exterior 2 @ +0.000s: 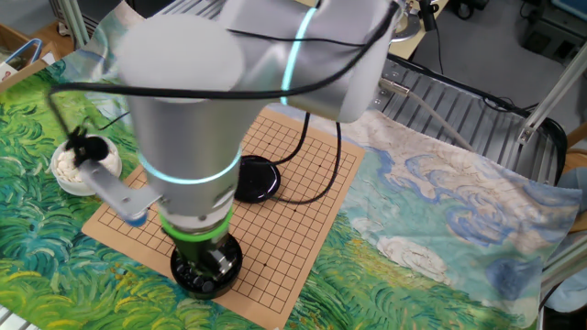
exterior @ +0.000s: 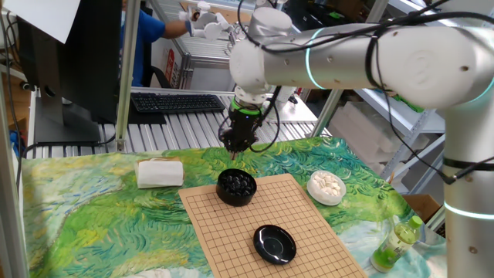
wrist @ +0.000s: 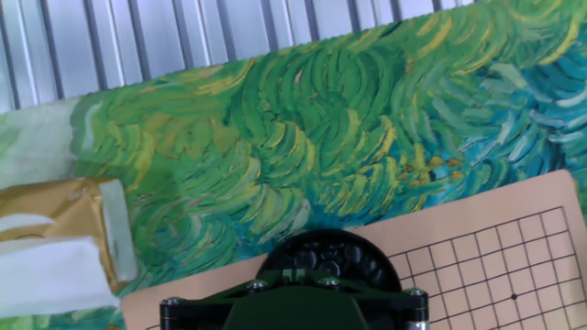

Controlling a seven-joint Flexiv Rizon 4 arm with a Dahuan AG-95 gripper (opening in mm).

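A round black bowl (exterior: 236, 188) filled with black stones sits near the middle of the far edge of the wooden go board (exterior: 297, 205). My gripper (exterior: 234, 154) hangs above and behind this bowl, pointing down and apart from it. From the other side, in exterior view 2, the gripper's dark body partly covers the black bowl (exterior 2: 204, 290). At the bottom of the wrist view, the gripper overlaps the bowl of black stones (wrist: 359, 257). Its small fingertips show close together, but whether they are shut is unclear. No stone can be made out between them.
An empty-looking black dish (exterior: 275, 245) lies on the board. The white bowl of white stones (exterior: 326, 188) stands right of the board, a green bottle (exterior: 396, 244) nearer the front. A white packet (exterior: 160, 174) lies to the left. The painted cloth behind the board is mostly clear.
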